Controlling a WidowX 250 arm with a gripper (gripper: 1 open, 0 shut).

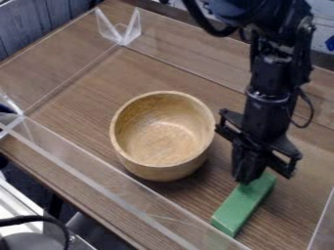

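Note:
My black gripper (251, 166) hangs low at the right of the camera view, its tips at the far end of a green rectangular block (239, 210), partly over it. The gripper looks shut, with nothing seen between its fingers; whether the tips touch the block cannot be told. A light wooden bowl (162, 133) sits empty to the left of the gripper.
The brown wooden table (85, 98) is mostly clear at the left and back. Clear plastic walls run along the near and right edges, and a small clear piece (120, 29) stands at the back left. A black cable lies at the bottom left.

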